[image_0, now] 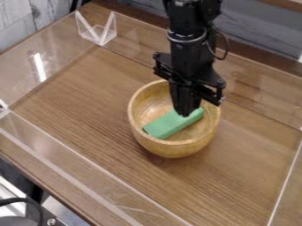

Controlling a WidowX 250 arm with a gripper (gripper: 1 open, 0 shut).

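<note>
The black robot arm comes down from the top centre to my gripper [182,106], which is over the back part of a round wooden bowl [179,149]. A green block [168,125] lies in the bowl, below and just in front of the fingertips. The gripper looks shut, with nothing seen between its fingers; its tips partly hide the back of the bowl.
The wooden tabletop [83,132] is clear to the left and front. A clear plastic object [97,29] stands at the back left. A black cable lies at the lower left corner.
</note>
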